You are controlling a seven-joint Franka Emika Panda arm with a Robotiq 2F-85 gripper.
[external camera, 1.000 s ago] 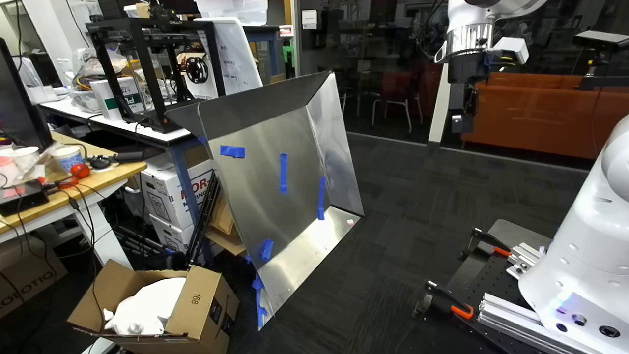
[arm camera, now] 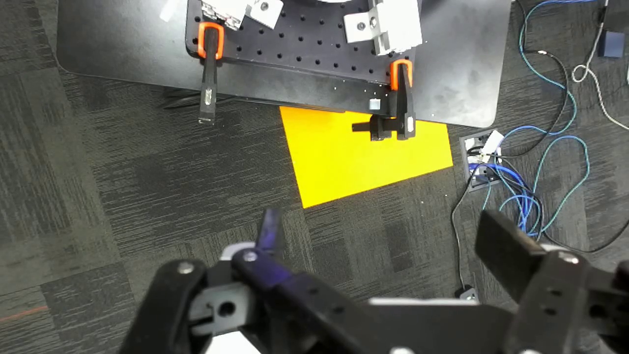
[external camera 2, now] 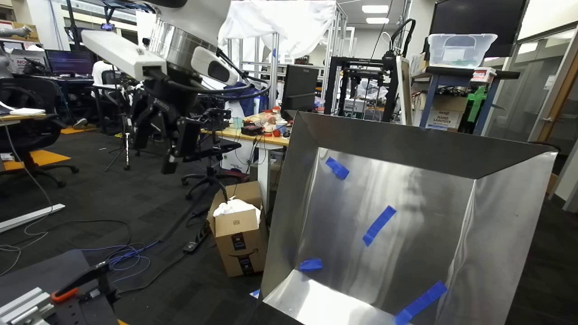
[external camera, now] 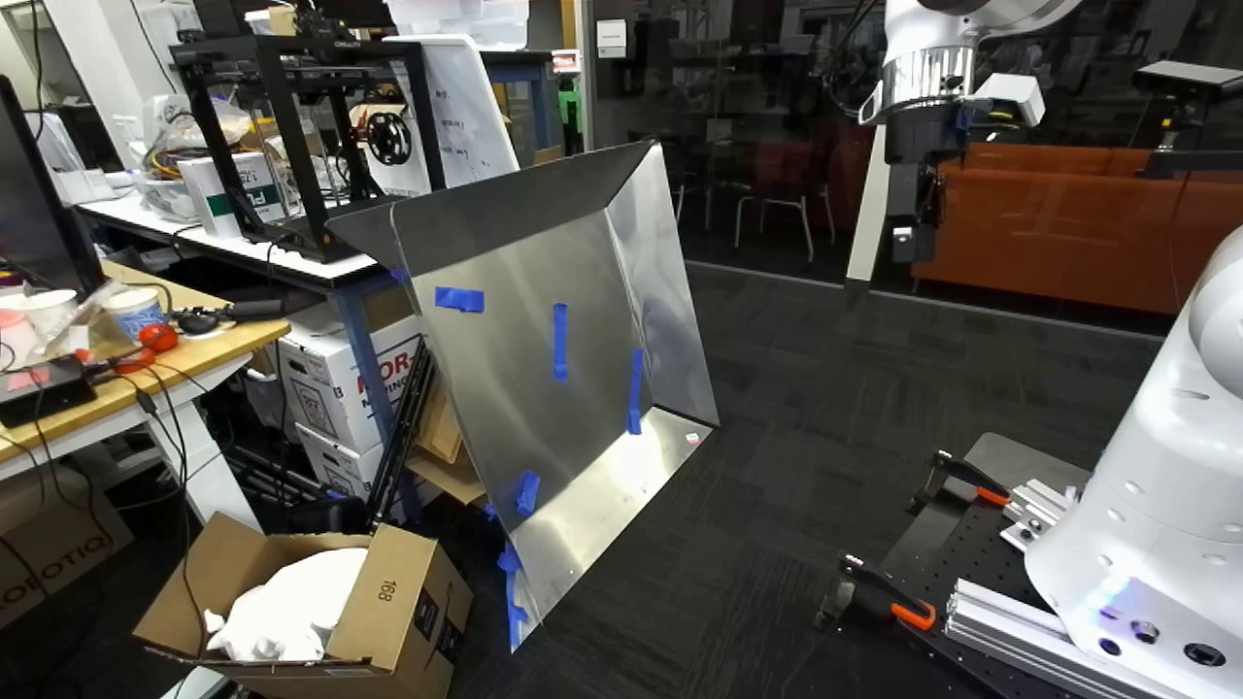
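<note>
My gripper stands open in the wrist view, its two dark fingers wide apart with only floor showing between them. In the first exterior view the gripper (external camera: pixel 915 243) hangs high at the upper right, pointing down. The second exterior view has it (external camera 2: pixel 170 157) at the upper left, well away from a large metal tray (external camera 2: pixel 401 189). That tray is propped up on its side, with strips of blue tape (external camera 2: pixel 379 225) stuck to its inner face. Nothing touches the gripper.
A cardboard box (external camera: pixel 414 594) holding white cloth stands on the floor beside the tray. Clamps with orange grips (arm camera: pixel 210 41) hold the robot's base plate (arm camera: pixel 129 53). Blue cables (arm camera: pixel 525 194) and a yellow floor patch (arm camera: pixel 348 162) lie near it. Dark carpet elsewhere has chairs, a tripod, a white rail and cables on it.
</note>
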